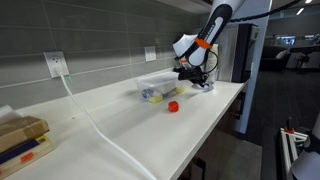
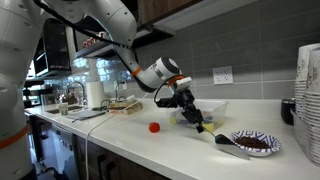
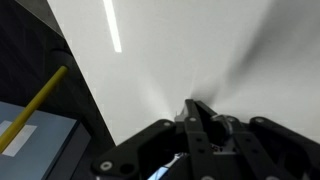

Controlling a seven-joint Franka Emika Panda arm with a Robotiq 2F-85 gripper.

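My gripper (image 2: 197,126) points down above the right part of the white counter, close to a white bowl (image 2: 255,149) with dark brown contents. In the wrist view the dark gripper looks shut, its fingertips close together over bare white surface. Whatever may be between them is hidden or too small to make out. A flat, dark-and-light utensil (image 2: 230,147) lies or hangs slanting between gripper and bowl; whether the fingers touch it I cannot tell. Farther left on the counter sits a small red object (image 1: 173,106).
A clear plastic bin (image 1: 155,86) with yellowish items stands near the back wall. Stacked cups (image 2: 308,110) rise at the far right in the second exterior view. Much of the counter (image 1: 120,140) is bare.
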